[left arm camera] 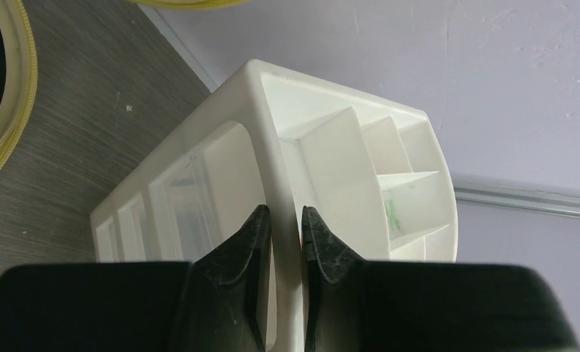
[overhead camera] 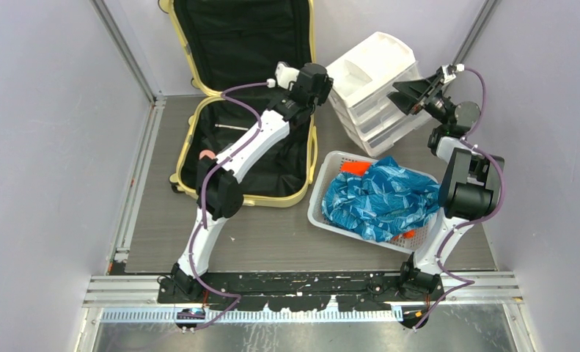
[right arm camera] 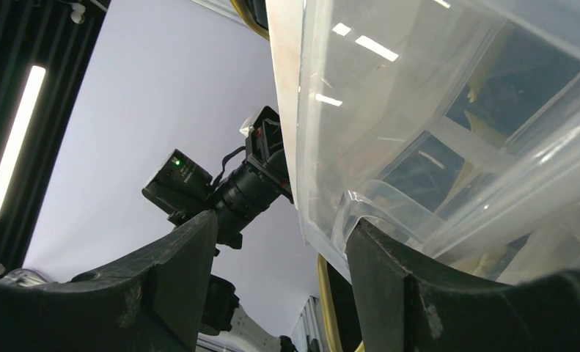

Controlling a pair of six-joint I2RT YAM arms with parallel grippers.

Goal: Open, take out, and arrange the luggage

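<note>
A white drawer unit [overhead camera: 367, 66] with clear drawers [right arm camera: 397, 132] stands tilted at the back, right of the open yellow suitcase [overhead camera: 250, 176]. My left gripper [overhead camera: 329, 86] is at the unit's left top edge; in the left wrist view its fingertips [left arm camera: 261, 220] sit either side of the white frame, part open, and touching cannot be confirmed. My right gripper [overhead camera: 404, 95] is open at the unit's right side; in the right wrist view a clear drawer edge reaches between its fingers, the right finger [right arm camera: 367, 264] against it.
A grey basket [overhead camera: 316, 209] holds crumpled blue fabric [overhead camera: 378, 198] and orange items, just in front of the drawer unit. The suitcase lid [overhead camera: 239, 40] stands open at the back left. Bare floor lies along the front.
</note>
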